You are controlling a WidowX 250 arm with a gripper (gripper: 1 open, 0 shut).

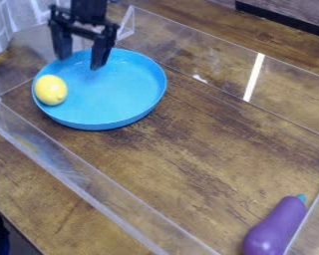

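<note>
My gripper (83,46) hangs, dark and blurred, over the back edge of the blue plate (123,97), its two fingers apart with nothing visible between them. A yellow egg-shaped object (51,90) rests inside the plate at its left side, below and left of the gripper. A purple eggplant (274,227) lies alone at the lower right of the table.
The wooden table (189,159) is bare between plate and eggplant. Clear plastic walls run along the left, back and right. A white strip (253,77) shows at the back right.
</note>
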